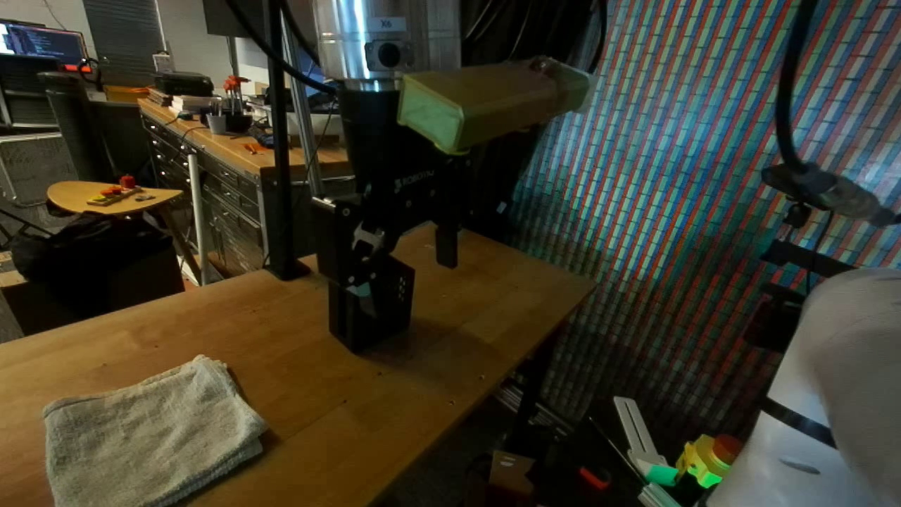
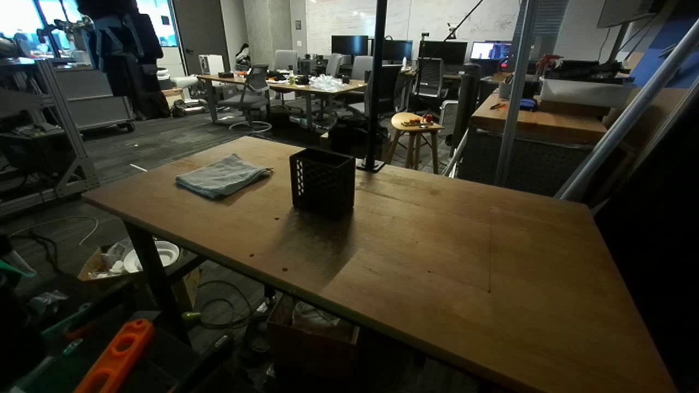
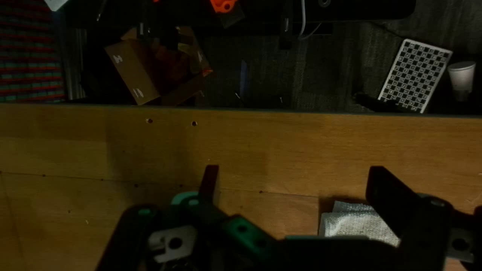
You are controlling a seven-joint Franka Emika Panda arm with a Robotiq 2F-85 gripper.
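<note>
A dark crate (image 1: 388,313) with perforated sides stands upright on the wooden table, partly behind my gripper in exterior view 1. Exterior view 2 shows the same crate (image 2: 322,183) unobstructed and open at the top; its inside is too dark to read. To one side lies a folded grey cloth (image 1: 152,431), flat on the wood. Wide apart in the wrist view, the fingers of my gripper are open with nothing held between them. Part of the cloth (image 3: 357,221) shows there beside the right finger. Exterior view 2 does not show the gripper.
A black post (image 2: 374,85) rises at the table's far edge, close to the crate. The bare table (image 2: 458,262) is clear on the other side of the crate. Beyond the near edge, a cardboard box (image 3: 135,67) sits below table level.
</note>
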